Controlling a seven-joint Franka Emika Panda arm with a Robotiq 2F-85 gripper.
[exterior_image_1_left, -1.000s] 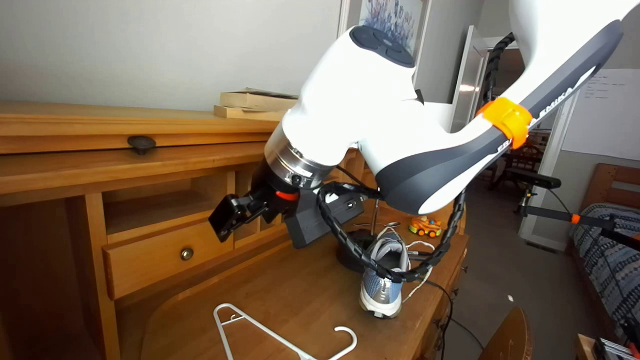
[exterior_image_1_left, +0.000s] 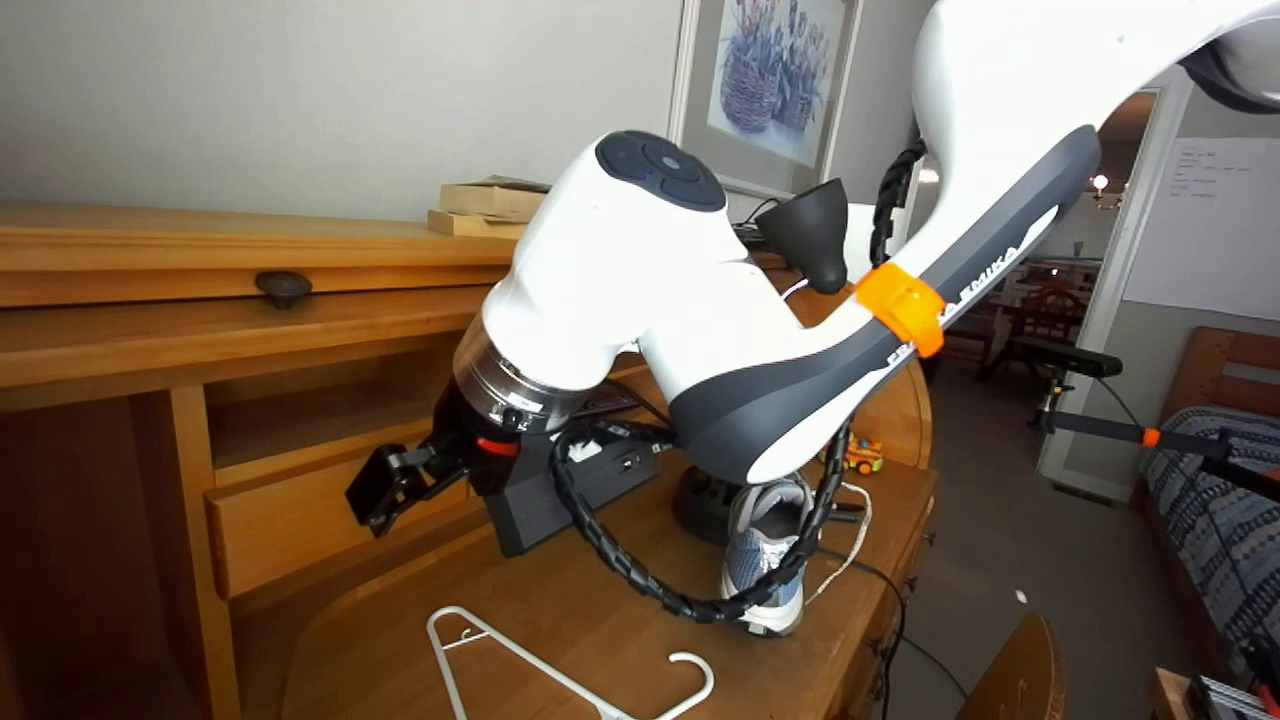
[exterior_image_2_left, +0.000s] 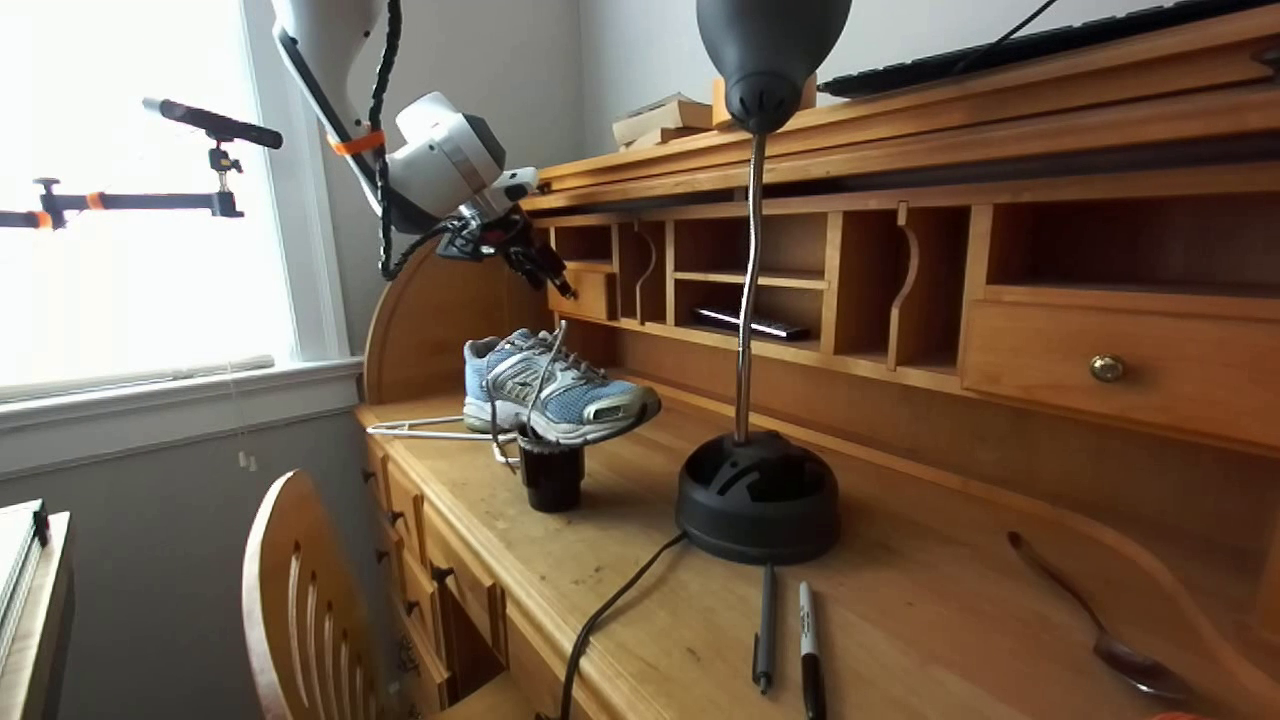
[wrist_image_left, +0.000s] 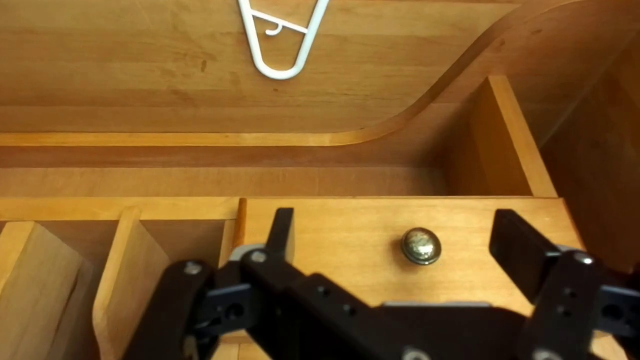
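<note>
In the wrist view a small wooden drawer (wrist_image_left: 348, 258) fills the space beyond my gripper. The drawer's round metal knob (wrist_image_left: 421, 246) shows between the two spread fingers, nearer the right one, with nothing gripped. From exterior view 1 my gripper (exterior_image_1_left: 378, 490) is in front of the drawer (exterior_image_1_left: 288, 528) and covers its knob. Exterior view 2 has the gripper (exterior_image_2_left: 566, 288) close to that far drawer (exterior_image_2_left: 590, 298). The drawer looks closed. Whether the fingers reach around the knob or stop short of it, I cannot tell.
A white hanger (exterior_image_1_left: 528, 658) lies on the desktop. A blue-grey shoe (exterior_image_2_left: 558, 390) rests partly on a black cup (exterior_image_2_left: 553, 474), beside a black lamp (exterior_image_2_left: 758, 498). Wooden dividers (wrist_image_left: 123, 282) stand right of the drawer. Pens and a spoon (exterior_image_2_left: 1104, 624) lie at the desk's other end.
In exterior view 1 the arm has moved left and down, bringing my gripper from right of the knob to in front of it. The hanger and shoe have not moved.
</note>
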